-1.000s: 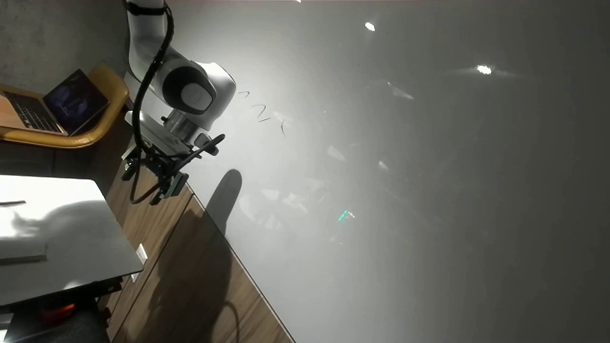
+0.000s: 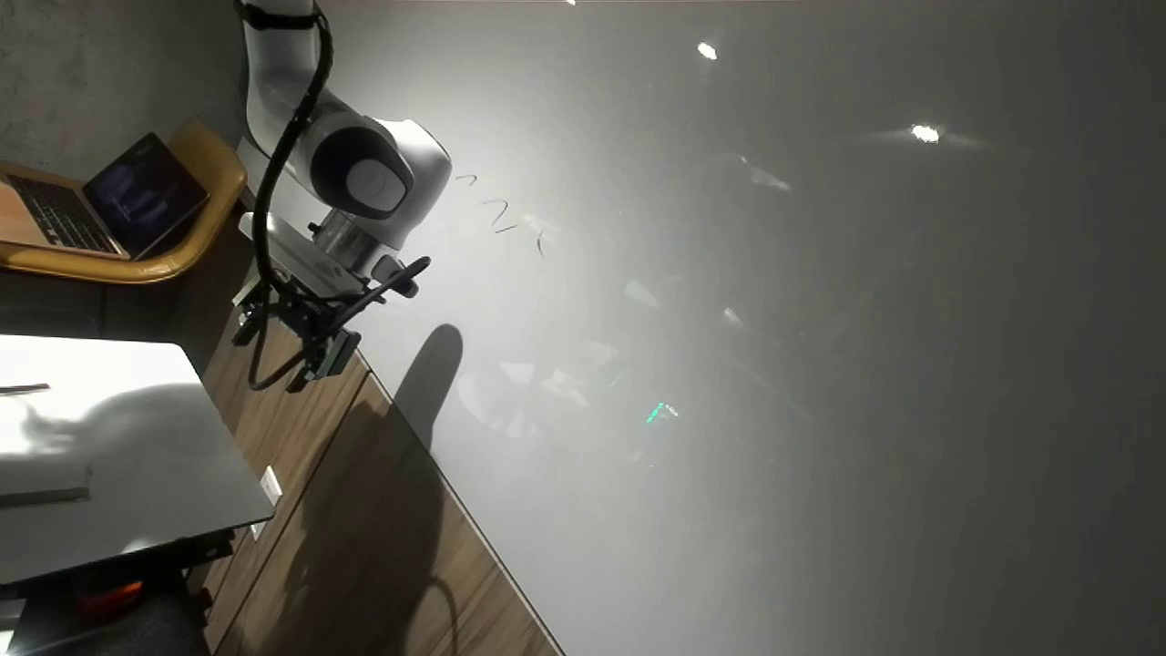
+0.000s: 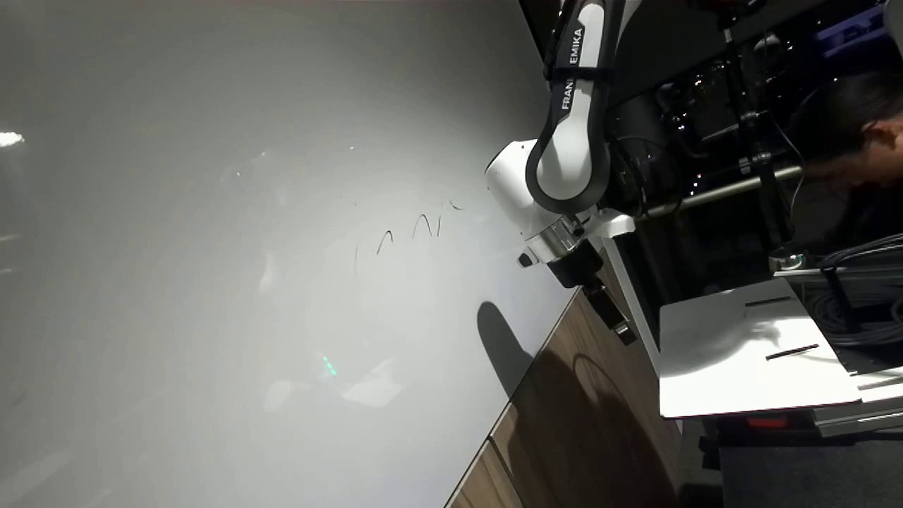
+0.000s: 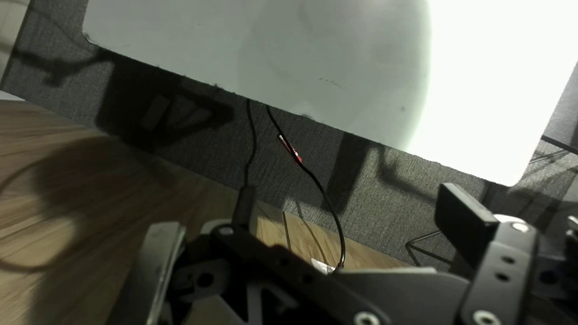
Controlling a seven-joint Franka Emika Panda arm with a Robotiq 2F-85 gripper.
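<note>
At the upper left of the first exterior view, my gripper (image 2: 289,359) hangs beside the lower edge of a large glossy whiteboard (image 2: 700,306). Its fingers stand apart. In the wrist view carpeted floor, a cable and wood show between the fingers, with a white tabletop beyond them. Thin dark handwritten strokes (image 2: 499,214) mark the whiteboard near the arm, and they show again in the second exterior view as strokes (image 3: 423,226). There the gripper (image 3: 624,329) is seen edge-on, apart from the board and the white table.
A white tabletop (image 2: 142,437) with thin dark strips on it stands near the gripper. Wood panelling (image 2: 383,525) runs below the whiteboard. An open laptop (image 2: 142,197) rests on a yellow chair (image 2: 208,164). Black cable (image 4: 325,195) trails across the floor. A person (image 3: 880,144) is at the far right.
</note>
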